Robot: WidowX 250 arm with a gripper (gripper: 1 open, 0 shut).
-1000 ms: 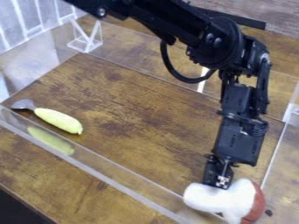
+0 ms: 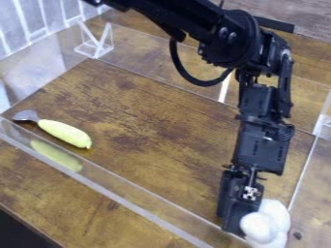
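My gripper (image 2: 243, 205) is low at the right front corner of the clear-walled workspace, pointing down beside a white plush object (image 2: 268, 227). The fingertips are partly hidden by it and dark, so their spacing is unclear. A yellow corn-like toy (image 2: 65, 133) lies on the left, next to a small metal utensil head (image 2: 26, 116).
Clear plastic walls (image 2: 91, 179) edge the wooden work surface (image 2: 142, 126). The middle and back left of the work surface are free. A white bracket (image 2: 95, 41) stands at the back left corner, near white bars.
My gripper and arm have shifted slightly left. The white object has changed its pose, and its reddish-brown part that showed earlier is no longer visible.
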